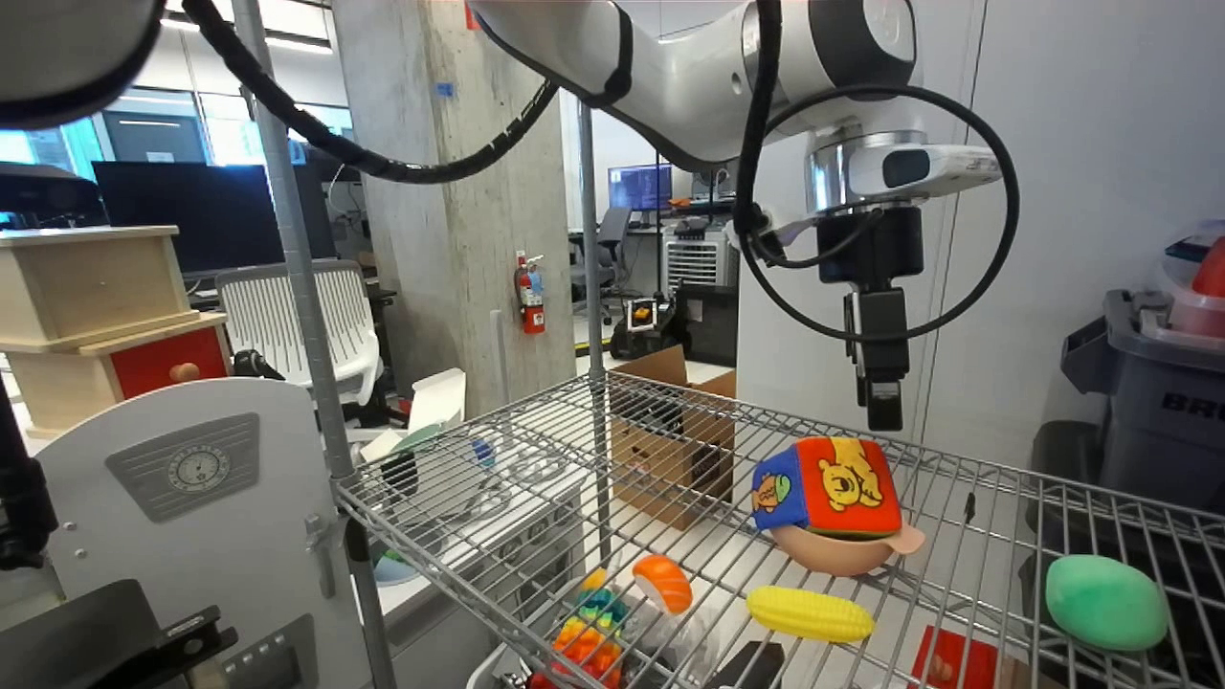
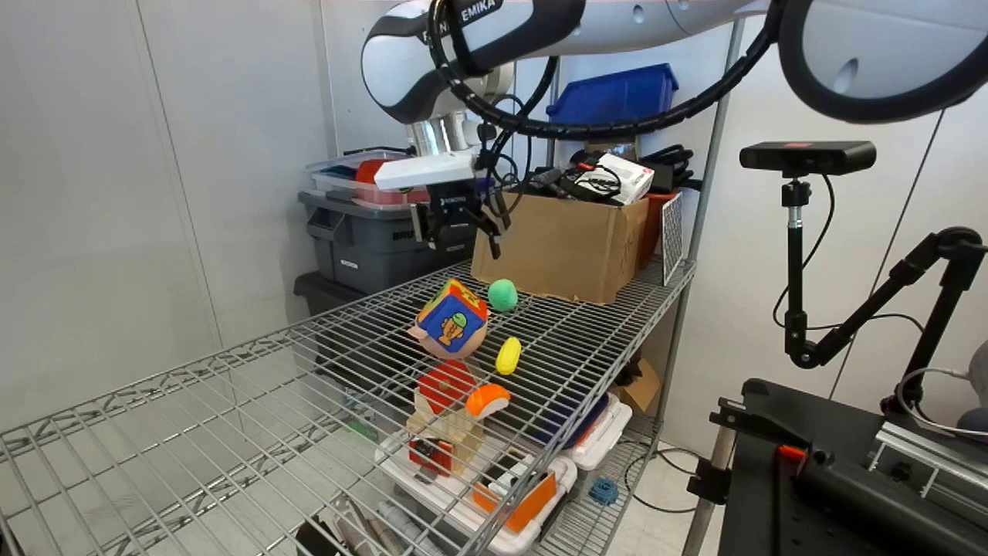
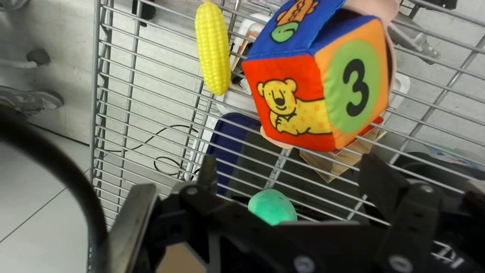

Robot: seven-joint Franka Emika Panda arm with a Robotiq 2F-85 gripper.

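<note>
My gripper [image 2: 462,246] hangs above the wire shelf with its fingers spread and nothing between them. A soft picture cube [image 1: 846,487] with a bear on one face rests tilted in a pinkish bowl [image 1: 833,553], covering most of the bowl's inside. From the wrist view, the cube [image 3: 295,95] appears ahead of the fingers, apart from them. Yellow corn [image 1: 810,613], an orange-and-white sushi piece [image 1: 662,584] and a green rounded toy [image 1: 1105,602] lie separately on the shelf. Part of the green toy [image 3: 271,205] is hidden behind the gripper body in the wrist view.
A cardboard box [image 2: 560,245] full of items stands at one end of the wire shelf [image 2: 231,371]. The shelf's opposite end is bare. Bins and other items show below through the wires. A black cable loops around the arm's wrist.
</note>
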